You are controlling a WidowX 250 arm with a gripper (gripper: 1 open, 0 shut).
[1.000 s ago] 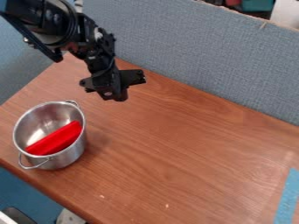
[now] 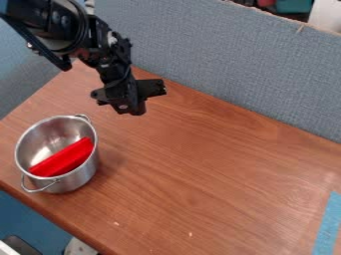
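A steel pot [image 2: 82,178] with side handles stands on the wooden table at the lower left. Inside it lies a long red object [image 2: 63,157]. Up and to the right of the pot, my black gripper [image 2: 130,106] hangs from the arm, apart from the pot, and is shut with nothing visible between its fingers.
The wooden table [image 2: 220,174] is clear across its middle and right. A grey padded wall [image 2: 226,65] runs along the back. A strip of blue tape [image 2: 326,224] lies at the right edge.
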